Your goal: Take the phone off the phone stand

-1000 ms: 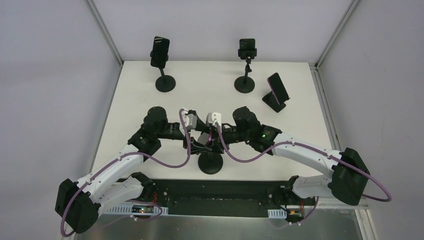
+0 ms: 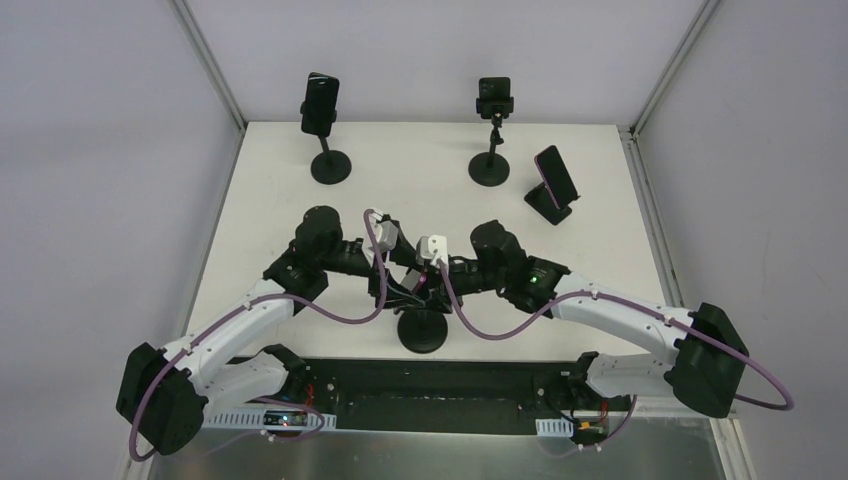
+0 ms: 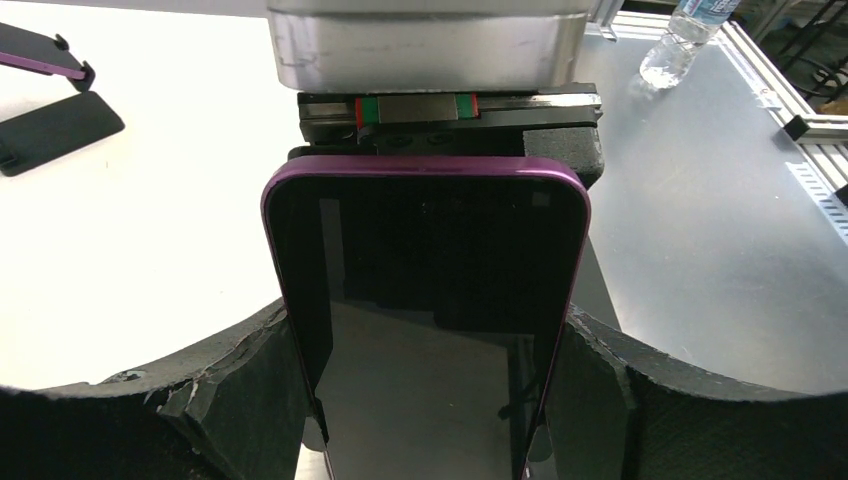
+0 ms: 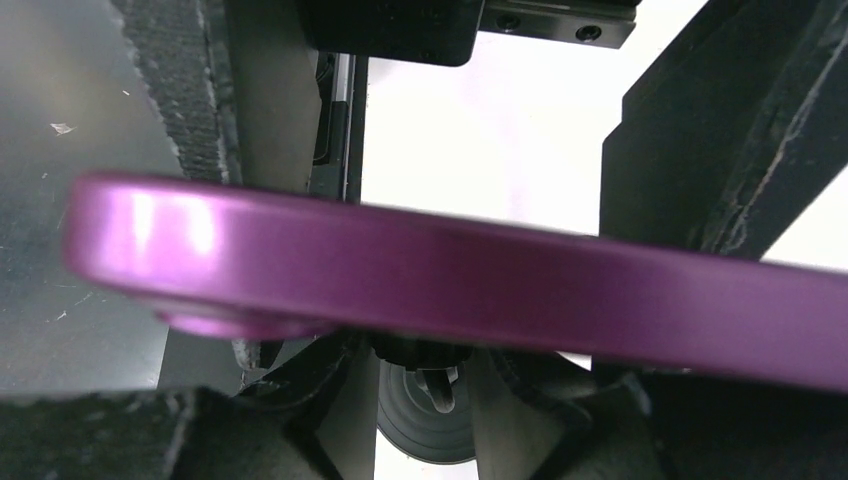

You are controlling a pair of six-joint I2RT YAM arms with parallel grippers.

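Observation:
A purple-framed phone (image 3: pixel 425 300) fills the middle of the left wrist view, its dark screen facing that camera, with my left gripper shut on its sides. Its purple edge (image 4: pixel 460 270) runs across the right wrist view, in front of my right gripper, which stands part open around the phone's area. The round base of a stand (image 2: pixel 422 333) shows below both grippers in the top view; the grippers hide most of what is above it.
At the back stand a stand with a phone (image 2: pixel 320 100), another stand (image 2: pixel 490 166) and an angled stand with a phone (image 2: pixel 556 178). A bottle (image 3: pixel 680 45) shows in the left wrist view. The white table's left side is clear except for the phone stand at the back.
Both grippers and the phone between them have shifted slightly to the right in the top view. The right arm's elbow has also moved a little.

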